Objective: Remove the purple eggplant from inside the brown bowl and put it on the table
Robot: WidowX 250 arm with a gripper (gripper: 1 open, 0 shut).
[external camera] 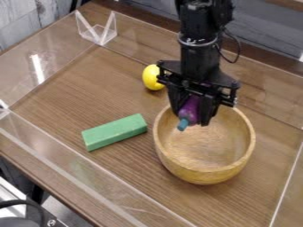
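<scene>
The brown bowl (211, 163) stands on the right half of the wooden table. Over its back part is my black gripper (194, 113), pointing down. Between its fingers shows the purple eggplant (190, 108), its bluish-green tip (182, 125) hanging lower left. The fingers are shut on the eggplant and hide part of it. It appears raised above the bowl's floor, which looks empty below; its exact height over the rim I cannot tell.
A green block (115, 132) lies left of the bowl, and a yellow object (153, 77) sits behind it. A clear wire-like stand (97, 28) is at the back left. Bare table (89, 93) spreads over the left side.
</scene>
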